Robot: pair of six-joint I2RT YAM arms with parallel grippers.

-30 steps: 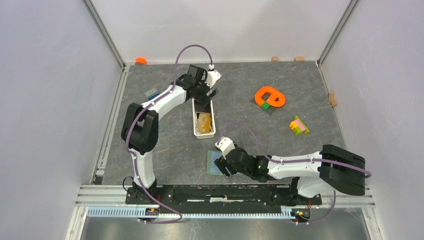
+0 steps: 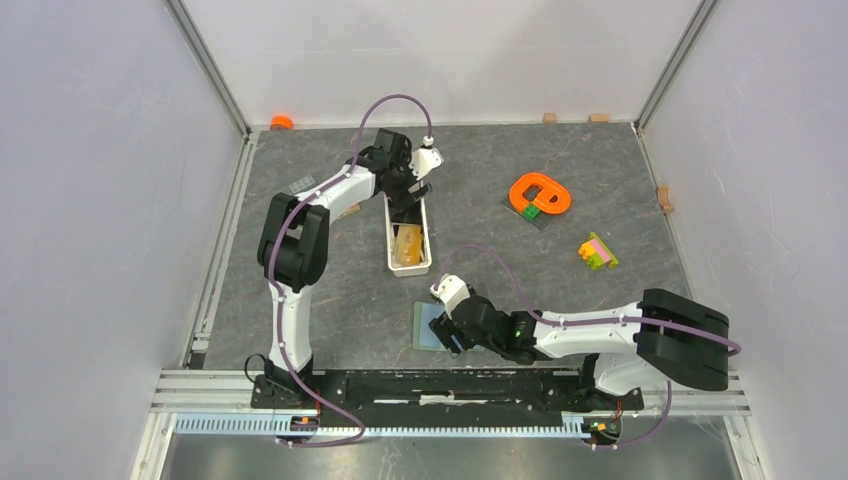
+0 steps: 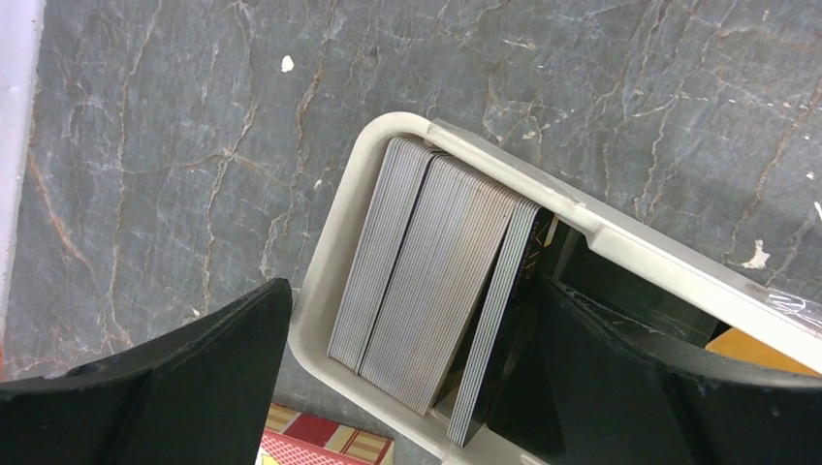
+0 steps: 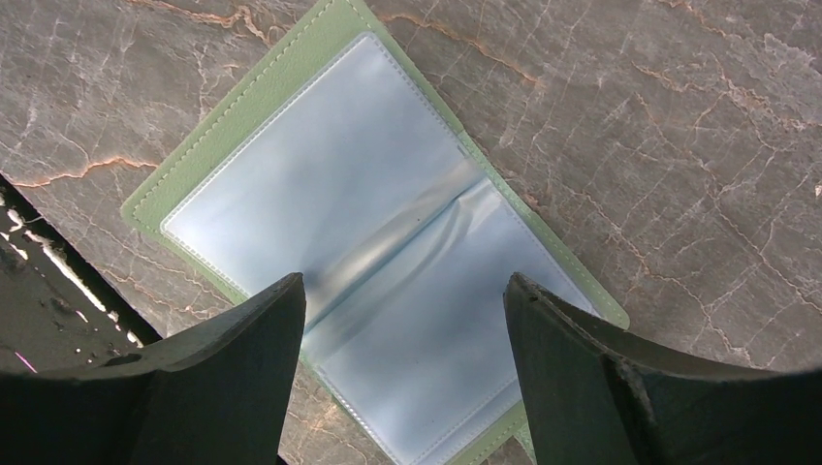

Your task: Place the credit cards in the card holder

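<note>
In the left wrist view a white tray (image 3: 606, 215) holds a row of upright cards (image 3: 431, 271), grouped at one end with dark gaps between some of them. My left gripper is open above that end, one finger (image 3: 247, 334) by the tray's end wall and the other over the inside, past the cards. The top view shows the left gripper (image 2: 413, 195) at the tray's far end. A green card holder (image 4: 233, 126) with clear bluish pockets lies open and flat near the front edge. Over it hangs my right gripper, fingers apart, nothing between them.
A yellow-orange item (image 2: 408, 243) lies in the tray's near end. To the right are an orange ring-shaped toy (image 2: 540, 193) and a colourful block toy (image 2: 597, 251). A red-and-yellow item (image 3: 325, 438) lies beside the tray. The table's front left is clear.
The left arm's elbow has swung right, and its gripper has turned and shifted slightly at the tray's far end. The right arm, tray and card holder look unmoved.
</note>
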